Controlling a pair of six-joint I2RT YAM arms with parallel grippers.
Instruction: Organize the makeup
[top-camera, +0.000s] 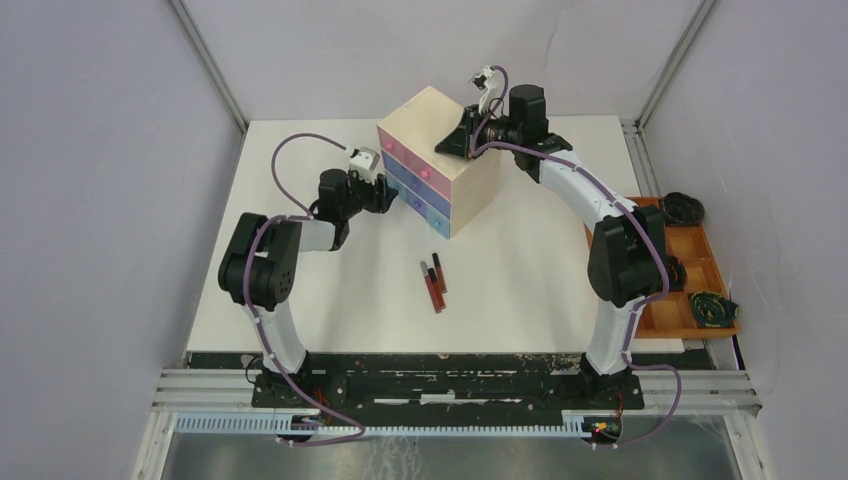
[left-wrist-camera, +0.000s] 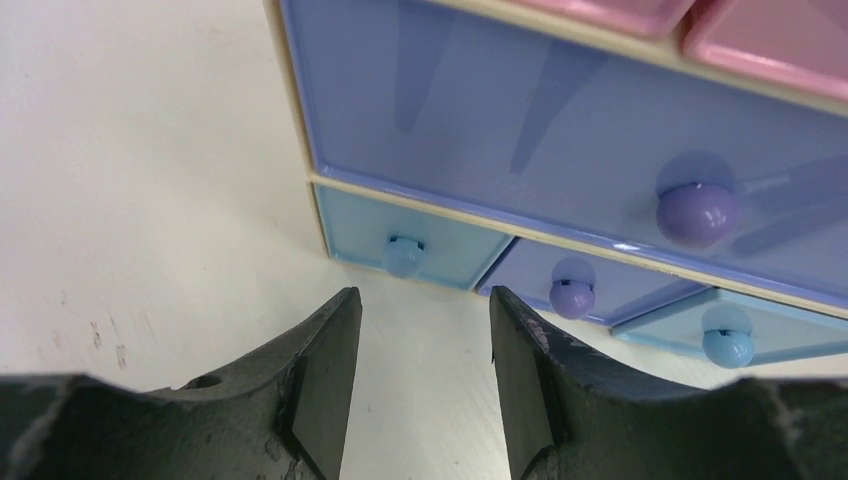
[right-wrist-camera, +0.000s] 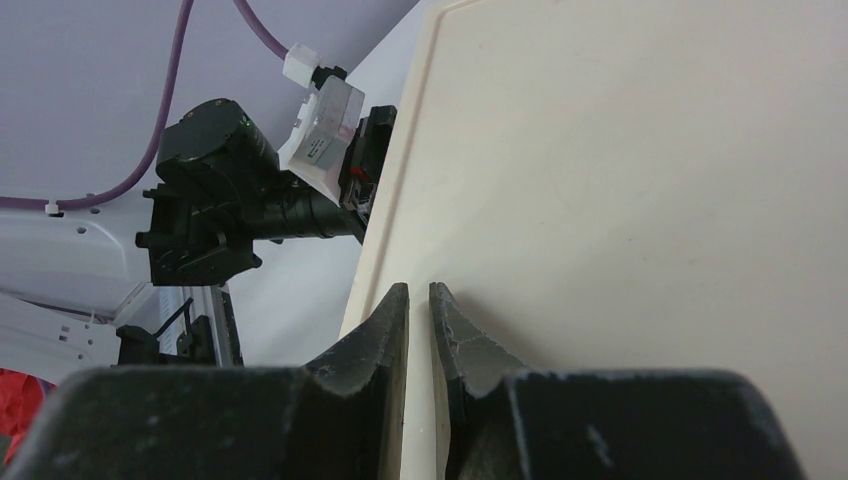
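Observation:
A wooden cabinet (top-camera: 465, 185) with pink, purple and light blue drawers stands angled at the back of the table. All the drawer fronts in sight look closed. My left gripper is open before the lower drawers, with nothing between its fingers. The light blue drawer knob (left-wrist-camera: 403, 257) lies just beyond its tips, apart from them. Over the wooden cabinet top (right-wrist-camera: 640, 180) is my right gripper, its fingers a narrow gap apart and empty; whether they touch the top I cannot tell. Several slim red makeup tubes (top-camera: 434, 290) with dark or grey ends lie together mid-table.
At the right edge, a wooden compartment tray (top-camera: 665, 318) holds dark coiled items, partly under the right arm. White tabletop (top-camera: 350, 310) is free around the tubes and in front of the cabinet. Walls close in the left, right and back.

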